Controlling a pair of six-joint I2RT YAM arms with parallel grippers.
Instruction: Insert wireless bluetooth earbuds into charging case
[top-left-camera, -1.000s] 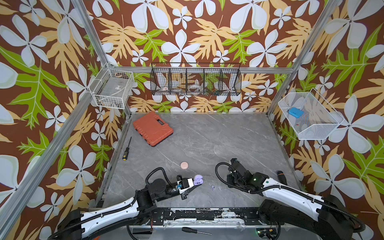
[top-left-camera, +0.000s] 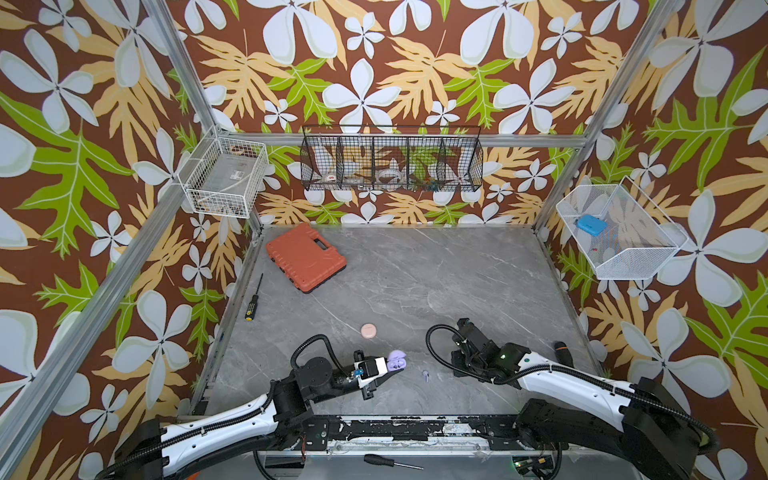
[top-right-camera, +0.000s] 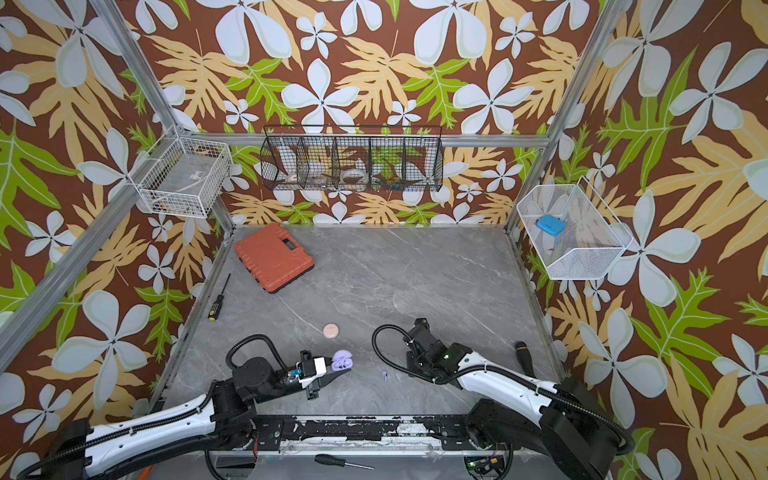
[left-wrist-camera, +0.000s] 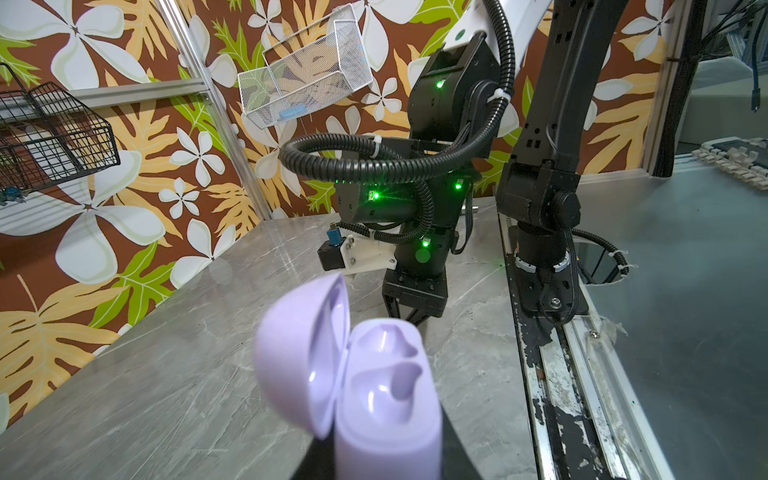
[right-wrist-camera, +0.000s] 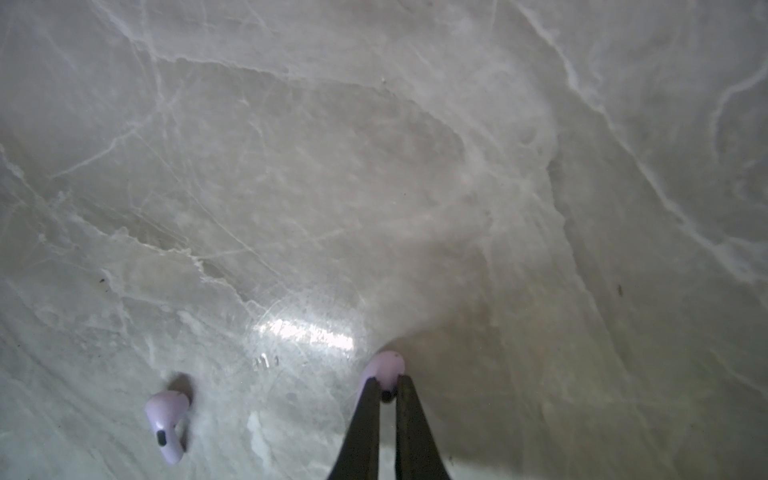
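My left gripper (top-left-camera: 390, 369) is shut on the lilac charging case (left-wrist-camera: 388, 416) and holds it above the table. The case's lid (left-wrist-camera: 300, 352) stands open, and both earbud wells (left-wrist-camera: 388, 392) show empty. My right gripper points down at the table, its narrow fingers closed on one lilac earbud (right-wrist-camera: 389, 363), whose rounded head shows past the tips; whether it still touches the table I cannot tell. Another earbud (right-wrist-camera: 166, 408) lies loose on the marble table, left of that gripper in the right wrist view. From above, the right gripper's fingers are hidden beneath its arm.
A pink round disc (top-left-camera: 368, 330) lies beyond the left gripper. An orange toolbox (top-left-camera: 305, 256) and a screwdriver (top-left-camera: 252, 307) rest at the left. A dark-handled tool (top-left-camera: 563, 353) lies near the right edge. The table's middle and back are free.
The right arm has lowered its gripper slightly over the last second. The left arm and the case stay still.
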